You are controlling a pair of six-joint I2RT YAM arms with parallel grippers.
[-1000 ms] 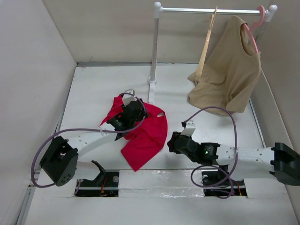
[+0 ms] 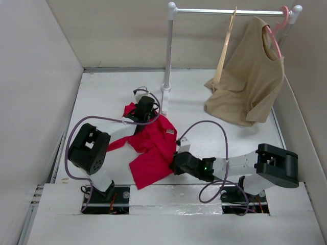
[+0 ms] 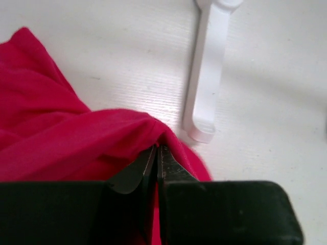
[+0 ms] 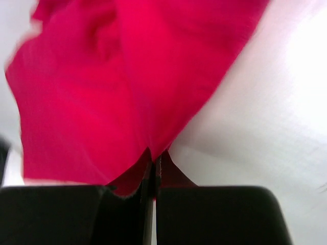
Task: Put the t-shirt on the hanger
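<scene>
The red T-shirt (image 2: 153, 163) lies rumpled on the white floor. My left gripper is shut on a raised fold at the shirt's upper part, near the rack's foot (image 3: 205, 76). My right gripper is shut on the lower right edge of the red cloth, which runs into its fingertips. A wooden hanger (image 2: 224, 48) and a pink hanger (image 2: 275, 38) hang on the rail; a tan garment (image 2: 245, 87) is on the pink one, draping down to the floor.
The rack's rail (image 2: 214, 11) spans the back right, on an upright post (image 2: 168, 51). Walls enclose the workspace at the back and both sides. Bare floor shows left of the shirt and between it and the tan garment.
My right gripper has moved left onto the shirt's edge and shut there. My left gripper has shifted up toward the rack's foot. The shirt's lower part has moved slightly down-left.
</scene>
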